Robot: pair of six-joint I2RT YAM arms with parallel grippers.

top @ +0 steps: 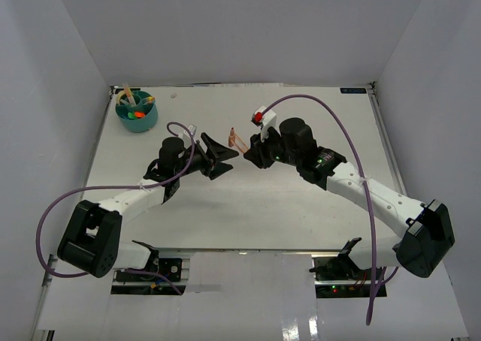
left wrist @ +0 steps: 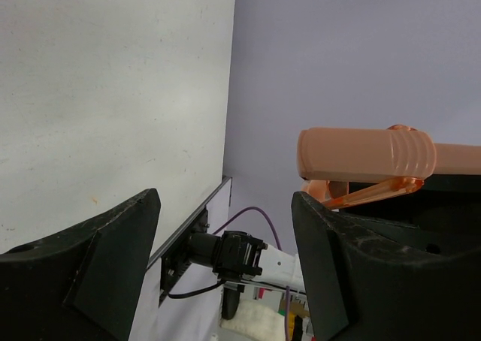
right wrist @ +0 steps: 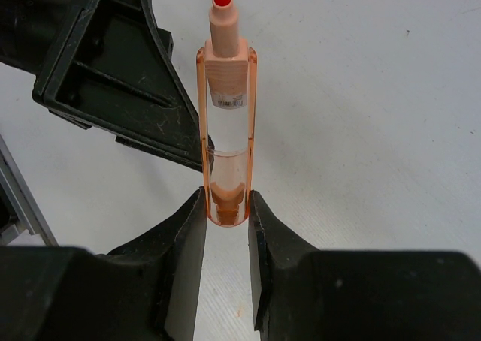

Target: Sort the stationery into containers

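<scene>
My right gripper is shut on a salmon-pink stationery item, a red-tipped piece standing in a clear orange-edged holder; in the top view the item is held at mid-table, tilted. My left gripper stands open just left of it, with nothing between its fingers; in the left wrist view the item is beyond its right finger. A teal container at the back left holds several pens and small coloured pieces.
The white table is mostly clear around both grippers. A small faint piece lies near the back, right of the container. Purple cables arc over both arms.
</scene>
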